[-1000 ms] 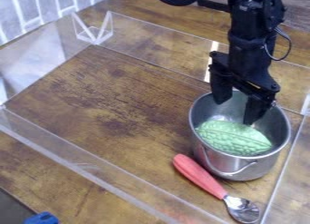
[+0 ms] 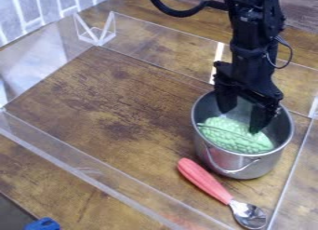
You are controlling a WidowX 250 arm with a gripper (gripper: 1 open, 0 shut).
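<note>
The black robot gripper [image 2: 246, 101] reaches down from the top right into a steel pot [image 2: 239, 161], its two fingers apart over the pot's interior. Inside the pot lies a pale green, bumpy vegetable-like object [image 2: 233, 136], below the fingers. A spoon with a red handle [image 2: 203, 178] and steel bowl lies on the wooden table in front of the pot.
Clear plastic walls border the wooden tabletop [image 2: 106, 108]. The middle and left of the table are bare. A blue object [image 2: 43, 223] sits at the bottom left corner, and a white railed item [image 2: 25, 10] at the top left.
The gripper has moved slightly down into the pot over the last second. The spoon looks unmoved; the pot, with the green object in it, has shifted slightly back and to the left.
</note>
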